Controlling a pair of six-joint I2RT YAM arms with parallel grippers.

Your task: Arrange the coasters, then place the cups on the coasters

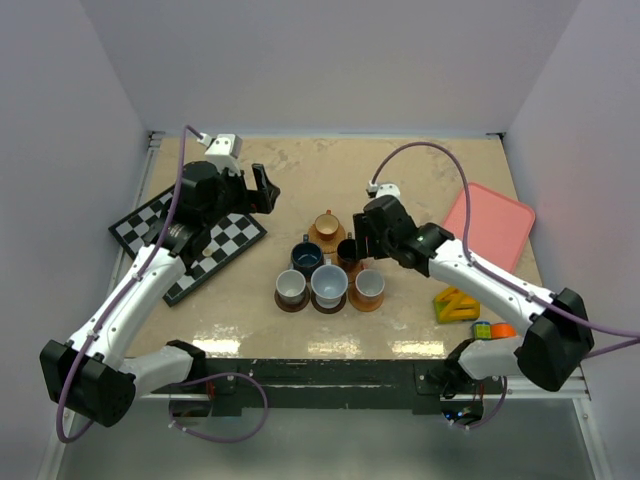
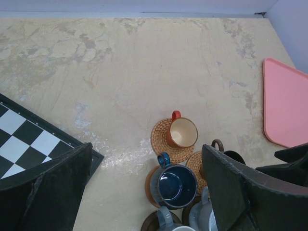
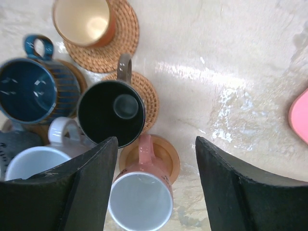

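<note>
Several cups stand close together, each on or beside a round coaster. In the right wrist view, a pink cup [image 3: 141, 199] with a white inside stands on a tan coaster [image 3: 169, 153]. Behind it a dark cup [image 3: 111, 111] sits on a woven coaster [image 3: 151, 98]. An orange cup [image 1: 326, 227] is at the back of the group, and a navy cup [image 1: 307, 257] at its left. My right gripper is open above the group's right side, nothing between its fingers. My left gripper [image 1: 263, 188] hangs open and empty, back left of the cups.
A checkered board [image 1: 235, 235] lies on the left beneath the left arm. A pink tray [image 1: 490, 228] and a yellow block [image 1: 457, 305] are on the right. White [image 1: 291, 287] and pale blue [image 1: 329, 286] cups fill the front row. Free table lies behind the cups.
</note>
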